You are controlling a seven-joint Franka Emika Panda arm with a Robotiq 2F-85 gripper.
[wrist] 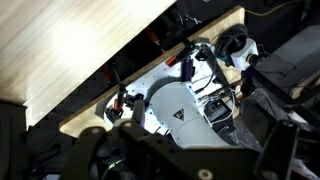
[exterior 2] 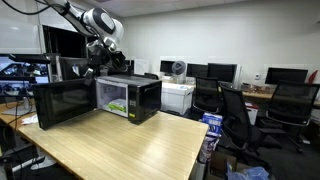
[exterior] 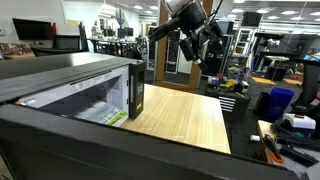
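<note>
A black microwave (exterior 2: pixel 149 98) stands on the wooden table (exterior 2: pixel 145 150) with its door (exterior 2: pixel 64 102) swung wide. Inside its white cavity lies something pale with yellow-green on it (exterior 2: pixel 118 105), too small to make out. In exterior view 1 the microwave's control panel (exterior: pixel 137 89) faces the table, and the door's dark edge crosses the foreground. High above the table hangs my gripper (exterior: pixel 210 72), clear of the microwave. Its fingers are too dark and small to show how they stand. The wrist view looks down past the table's edge, where no object can be seen held.
Beside the table, a side stand carries a grey-white device (wrist: pixel 187 115) with cables. Office chairs (exterior 2: pixel 238 112) stand behind the table, and a blue-white package (exterior 2: pixel 211 137) is at its far edge. Most of the tabletop is bare.
</note>
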